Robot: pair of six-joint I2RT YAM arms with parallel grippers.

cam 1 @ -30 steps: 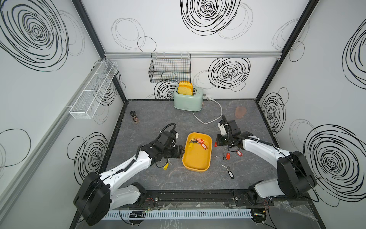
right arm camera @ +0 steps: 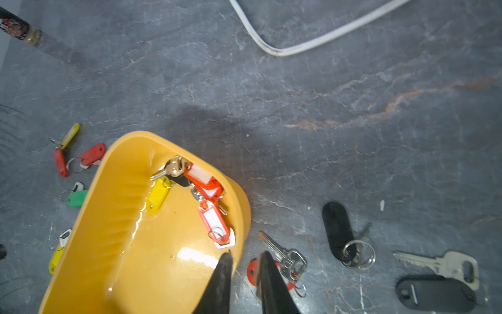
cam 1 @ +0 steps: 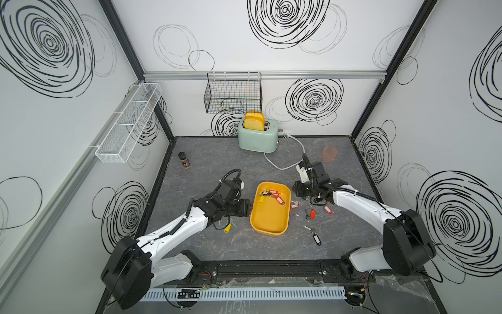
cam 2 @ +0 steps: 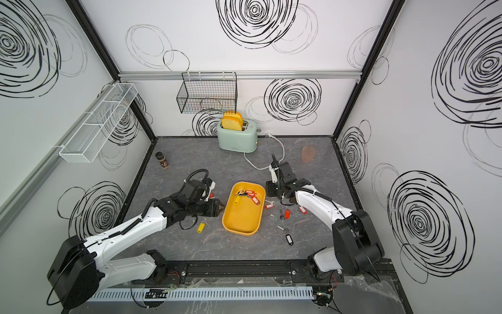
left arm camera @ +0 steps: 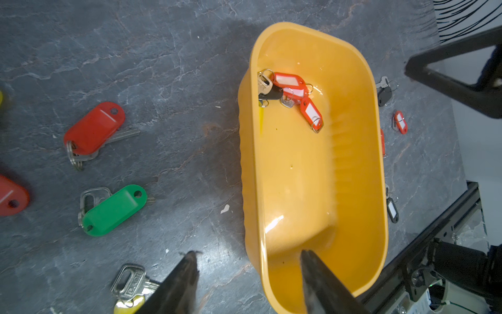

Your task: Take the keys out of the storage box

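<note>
A yellow storage box [cam 1: 269, 222] holds several keys with red, yellow and black tags [right arm camera: 214, 219] bunched at its far end. My left gripper stands open over the box's left wall, empty. My right gripper is part open near the right wall of the box, its fingertips close together above a red-tagged key [right arm camera: 285, 267] lying outside; nothing shows held between them.
Tagged keys, including a green one [left arm camera: 117, 209] and a black one [right arm camera: 337, 227], lie either side of the box. A toaster [cam 1: 256, 140] with a white cable [cam 1: 282, 167] and a spice jar [cam 1: 184, 160] stand behind.
My right arm has shifted slightly, with its gripper still beside the box. My left arm is unchanged.
</note>
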